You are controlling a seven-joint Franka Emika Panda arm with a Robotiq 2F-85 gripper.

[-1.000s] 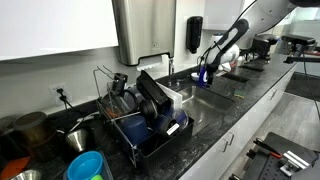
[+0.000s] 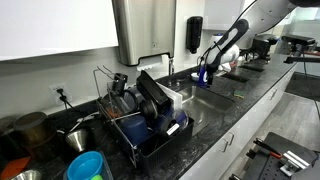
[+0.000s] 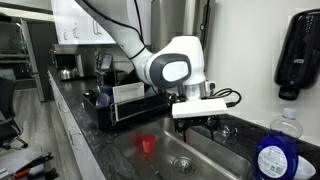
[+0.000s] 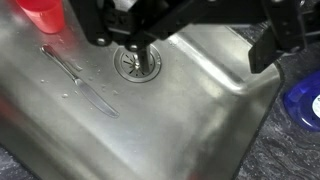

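My gripper (image 3: 197, 130) hangs over the steel sink (image 3: 222, 157), open, with nothing between its fingers. In the wrist view, the dark fingers (image 4: 265, 50) stand wide apart above the basin. Below them, a table knife (image 4: 80, 82) lies flat on the sink floor, left of the round drain (image 4: 137, 64). A red cup (image 4: 44, 14) sits at the upper left of that view, partly cut off by the frame. The second exterior view shows the red cup (image 3: 148, 143) inside the basin, to the left of my gripper and apart from it.
A clear bottle (image 3: 278, 145) with blue liquid stands on the counter beside the sink. A black dish rack (image 2: 160, 140) full of dishes and pans occupies the near counter. A blue container (image 2: 88, 167) and metal pots (image 2: 36, 130) stand left of it.
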